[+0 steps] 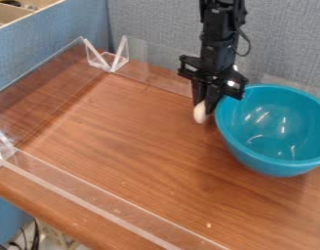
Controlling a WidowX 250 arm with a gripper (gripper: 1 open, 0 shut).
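My black gripper (210,98) hangs from the top at the back right of the wooden table, shut on a small pale object (199,113) that points down from between its fingers; what it is I cannot tell. Just right of it sits a large turquoise bowl (273,146), whose left rim is close to the object.
The wooden table (110,146) is clear to the left and front. Clear plastic edging with brackets (106,61) runs along its sides. A grey padded wall stands behind, and a wooden box (9,14) is at the top left.
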